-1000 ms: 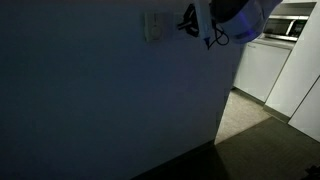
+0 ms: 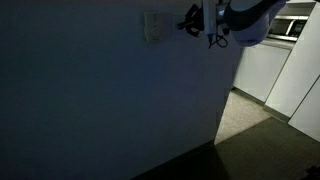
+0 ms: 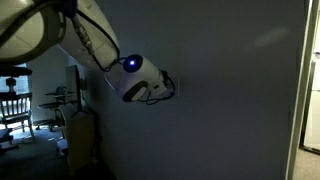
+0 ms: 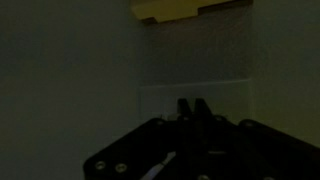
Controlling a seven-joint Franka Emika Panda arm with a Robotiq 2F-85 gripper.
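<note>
My gripper [image 2: 184, 26] is up against the wall [image 2: 90, 90], just right of a pale wall plate [image 2: 153, 27]. In the second exterior view the gripper [image 3: 170, 88] meets the wall beside the edge of a plate [image 3: 178, 87]. The wrist view is very dark. There, the gripper has its dark fingertips close together in front of a pale rectangular plate [image 4: 228, 95]. It looks shut; whatever lies between the tips is too dark to make out. The fingers hide the middle of the plate.
A yellowish strip [image 4: 190, 8] crosses the top of the wrist view. Beyond the wall's right edge stand white cabinets [image 2: 268, 72] and a microwave [image 2: 287, 27]. Chairs [image 3: 14, 103] stand far left. The wall below the gripper is bare.
The arm's wrist has swung slightly lower and to the right in the first exterior view. The fingertips stay by the wall, shifted only a little. The wall plate has not moved.
</note>
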